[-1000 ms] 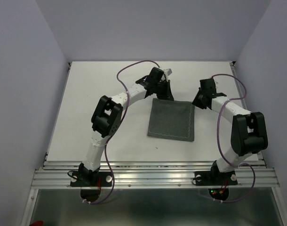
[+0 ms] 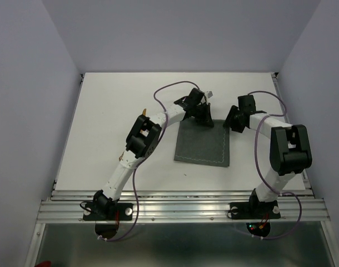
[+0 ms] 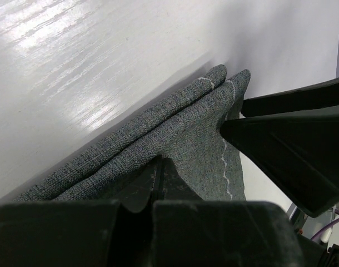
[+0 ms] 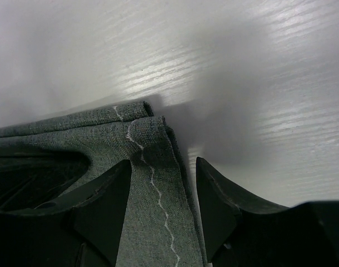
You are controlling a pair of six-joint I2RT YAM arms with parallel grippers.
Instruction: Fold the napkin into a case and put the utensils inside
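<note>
The dark grey napkin (image 2: 200, 146) lies on the table with a doubled, folded top edge. My left gripper (image 2: 208, 123) is shut on that upper edge near the middle; in the left wrist view its tips (image 3: 161, 167) press into the cloth. My right gripper (image 2: 229, 125) is part open at the top right corner, and in the right wrist view its fingers straddle the corner (image 4: 153, 133) with its stitched line, the cloth between them but not visibly gripped. Utensils behind the left arm are mostly hidden, only orange bits showing.
The white table (image 2: 97, 133) is clear on the left and along the front. The left arm crosses the middle. The walls stand behind and at both sides.
My left gripper has moved right and slightly down onto the napkin's upper edge. My right gripper has moved down and left onto the corner.
</note>
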